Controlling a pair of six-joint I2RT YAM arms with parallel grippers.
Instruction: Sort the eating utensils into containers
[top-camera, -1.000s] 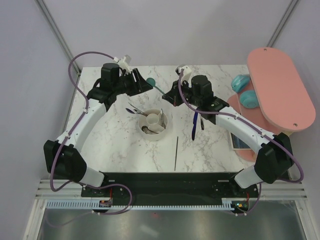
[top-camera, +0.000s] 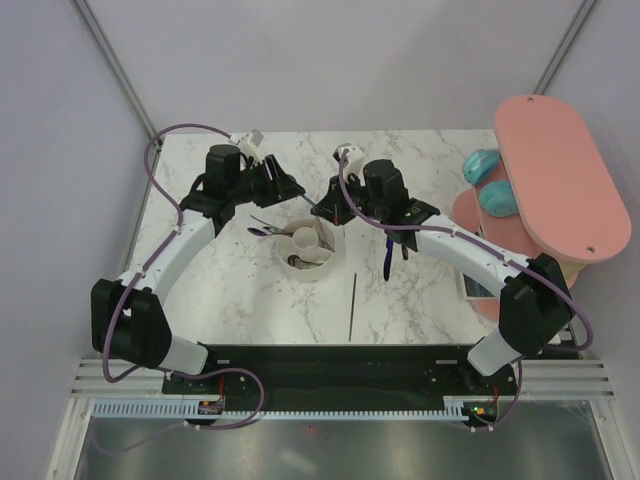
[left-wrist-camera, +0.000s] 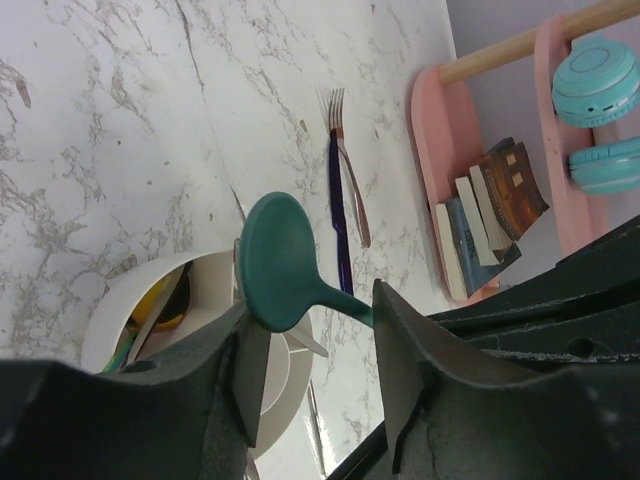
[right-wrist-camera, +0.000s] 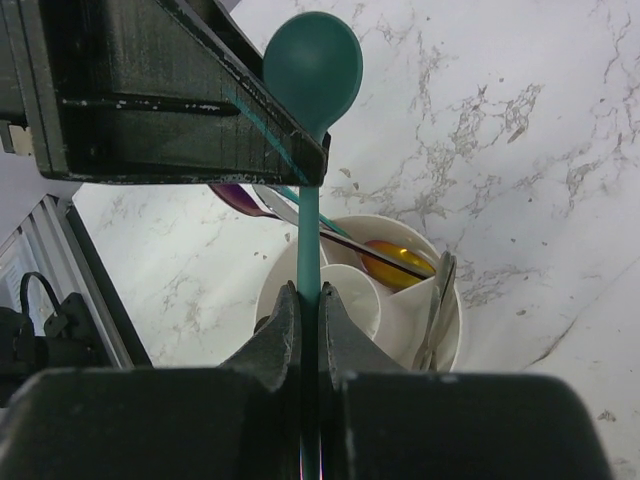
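My right gripper is shut on the handle of a teal spoon (right-wrist-camera: 309, 240), whose round head points up and away. Around that head (left-wrist-camera: 280, 255) stands my left gripper, its fingers apart on either side; whether either one touches is hard to tell. In the top view the left gripper (top-camera: 293, 188) and right gripper (top-camera: 326, 212) face each other, a bit of teal handle (top-camera: 308, 199) between them. Below them is the white divided container (top-camera: 284, 266). It holds several metal utensils, a yellow spoon (right-wrist-camera: 385, 262) and a purple spoon (right-wrist-camera: 237, 198).
To the right, a dark blue knife (top-camera: 388, 258) and a fork (left-wrist-camera: 355, 190) lie on the marble table. A thin utensil (top-camera: 352, 305) rests near the front. The pink shelf (top-camera: 565, 180) borders the right side. The table's front left is clear.
Both grippers have come slightly toward the table's front, with the right one also moving left. The spoon has shifted with them, and its head is now mostly hidden behind the left gripper from above.
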